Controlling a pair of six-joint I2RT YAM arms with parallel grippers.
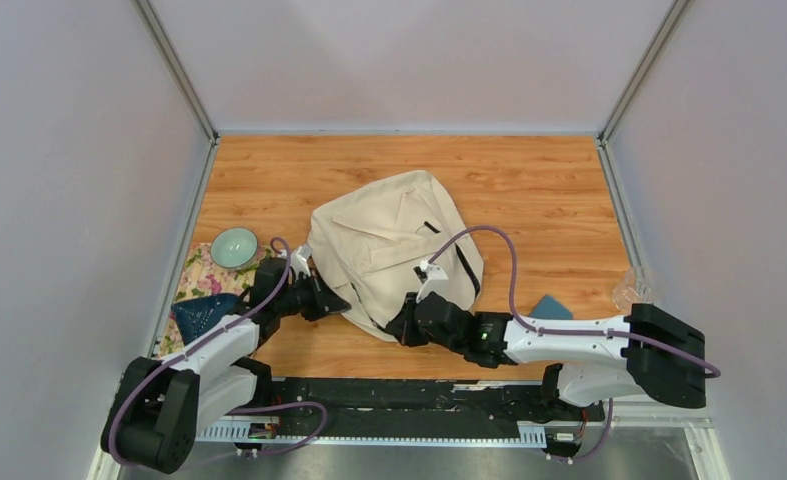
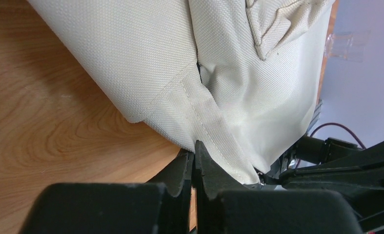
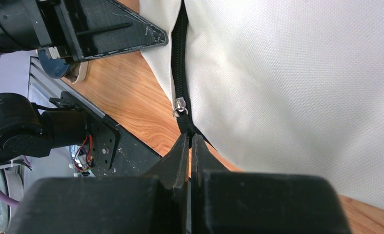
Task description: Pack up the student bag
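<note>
The cream canvas bag (image 1: 389,230) lies rumpled mid-table with black zippers. My left gripper (image 1: 341,305) is at its lower-left edge; in the left wrist view its fingertips (image 2: 199,148) meet on a fold of the cloth, pinched between them. My right gripper (image 1: 404,330) is at the bag's front edge; in the right wrist view its closed fingertips (image 3: 197,141) are at the black tab end of a zipper (image 3: 180,63) with a metal pull (image 3: 180,105), apparently pinching the tab.
A floral mat (image 1: 204,270) at left holds a pale green bowl (image 1: 234,247) and a dark blue pouch (image 1: 199,312). A teal item (image 1: 551,308) and a clear cup (image 1: 634,288) lie at right. The rear table is clear.
</note>
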